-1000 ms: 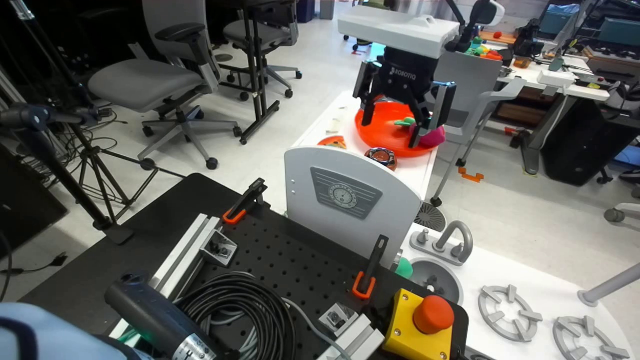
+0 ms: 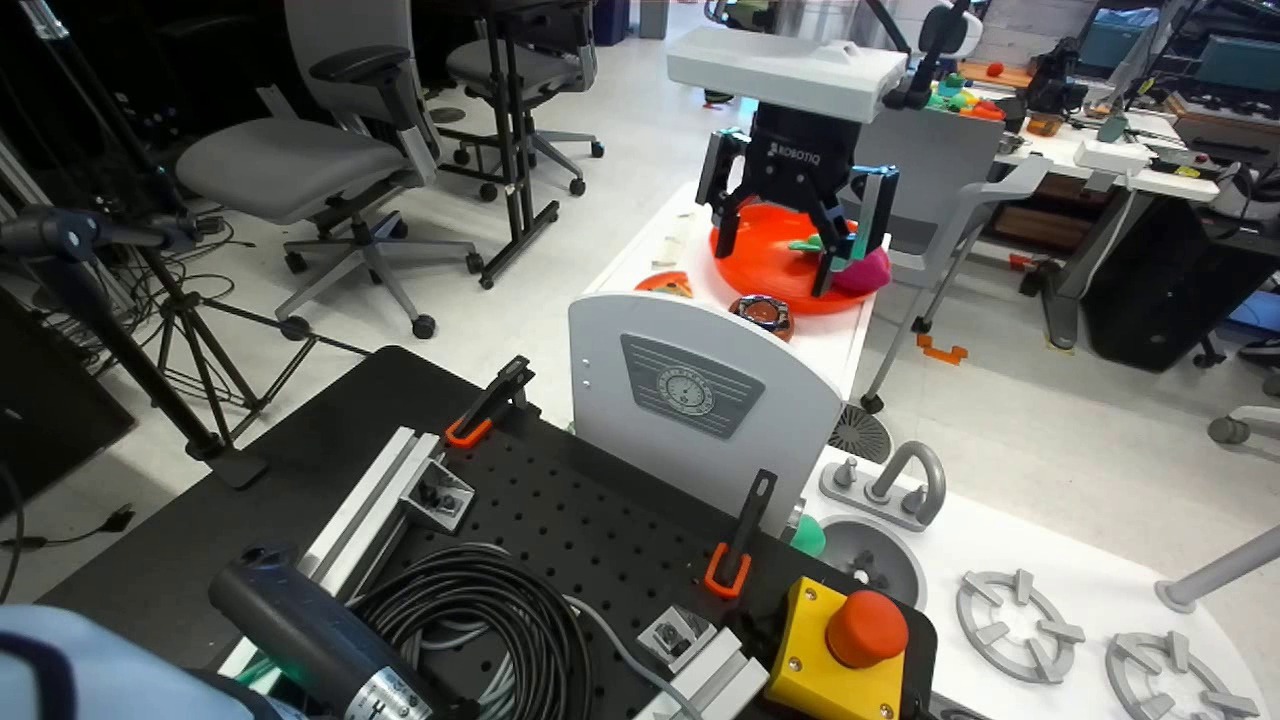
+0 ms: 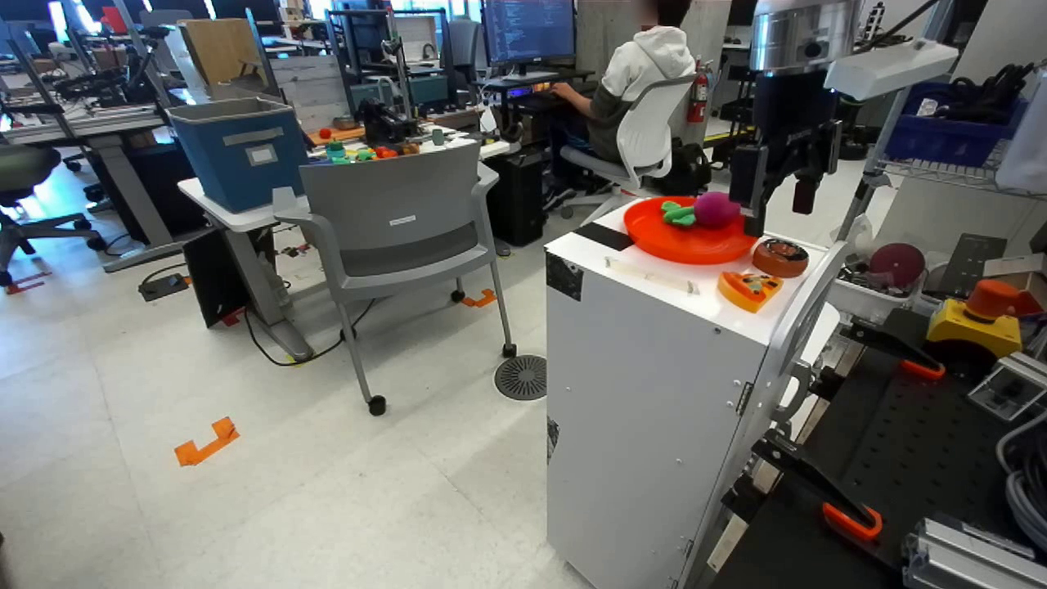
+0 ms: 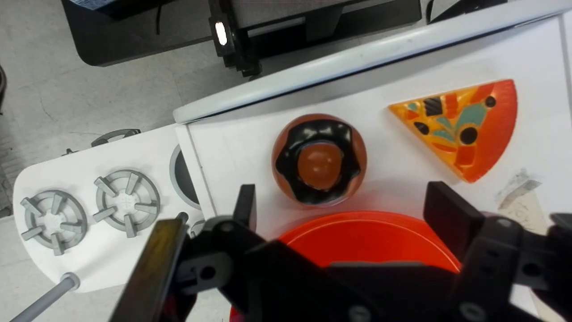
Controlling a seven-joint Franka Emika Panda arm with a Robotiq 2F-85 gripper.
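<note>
My gripper is open above the white cabinet top, its fingers wide apart with nothing between them. In the wrist view, a brown toy donut [image 4: 320, 165] with dark icing lies just beyond the fingertips. To its right is a toy pizza slice [image 4: 465, 126]. Partly hidden beneath the gripper is a red plate [image 4: 370, 236]. In the second exterior view, the plate [image 3: 655, 240] carries a purple round toy [image 3: 716, 209] and a green toy piece [image 3: 677, 213]. The donut [image 3: 780, 257] and pizza slice [image 3: 748, 290] sit on the bare top beside the plate.
A grey upright panel [image 2: 708, 390] borders the cabinet top. Beyond it lie a sink [image 2: 866, 558] and stove burners [image 2: 1020, 624]. The black pegboard table [image 2: 576, 528] bears clamps, cables and a yellow box with a red button [image 2: 866, 630].
My gripper has shifted slightly left and a little lower in the first exterior view, and its fingers stay open. The plate, donut and pizza slice have not moved.
</note>
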